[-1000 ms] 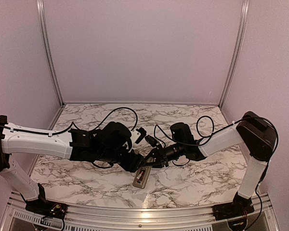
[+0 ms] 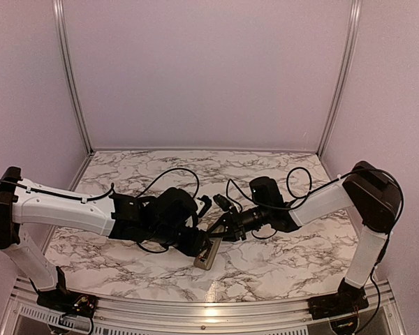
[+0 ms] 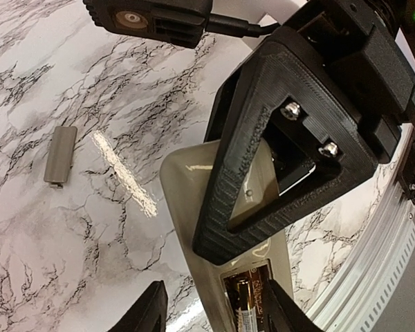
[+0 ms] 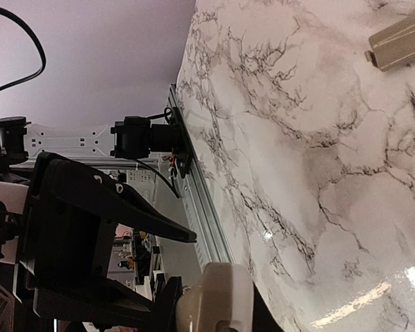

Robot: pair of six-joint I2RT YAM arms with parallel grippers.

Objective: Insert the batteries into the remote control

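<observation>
A grey remote control [image 2: 204, 257] is held at its top end by my right gripper, shut on it; its body [image 4: 214, 297] also shows at the bottom of the right wrist view. In the left wrist view its open battery bay [image 3: 247, 297] holds what looks like a metallic-ended battery. My left gripper is over that bay, fingers apart either side of it, with nothing clearly held between them. In the top view it largely hides the bay.
A loose grey cover piece lies on the marble table [image 2: 126, 272] beside the remote, also at the right wrist view's top right [image 4: 401, 41]. The table's front rail [image 2: 251, 308] is close below the remote.
The left arm has shifted slightly down, with its gripper lower over the remote's battery bay. The right arm and the remote have barely moved.
</observation>
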